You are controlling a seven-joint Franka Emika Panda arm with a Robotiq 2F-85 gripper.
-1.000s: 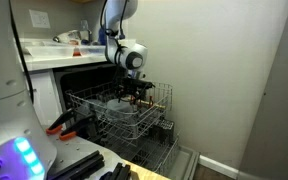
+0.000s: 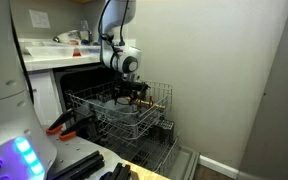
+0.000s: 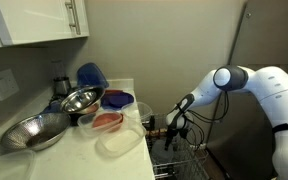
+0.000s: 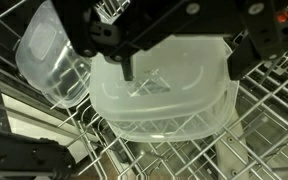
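My gripper (image 2: 132,84) is low over the upper dishwasher rack (image 2: 96,116). In the wrist view its dark parts cross the top of the picture, above a clear plastic container (image 4: 169,90) lying in the wire rack. Another clear container (image 4: 52,55) leans in the rack to the left. Whether the fingers touch the nearer container is hard to see, and so is how far the fingers stand apart. From the second exterior view the gripper (image 3: 173,140) reaches down beside the counter's edge.
On the counter (image 3: 94,160) stand a colander (image 3: 36,132), a metal bowl (image 3: 82,99) and clear tubs (image 3: 120,139). A lower rack (image 2: 154,152) extends below the upper one. Bare floor lies to the right.
The wrist and gripper have come down slightly and shifted a little left in the first exterior view. The racks look unmoved.
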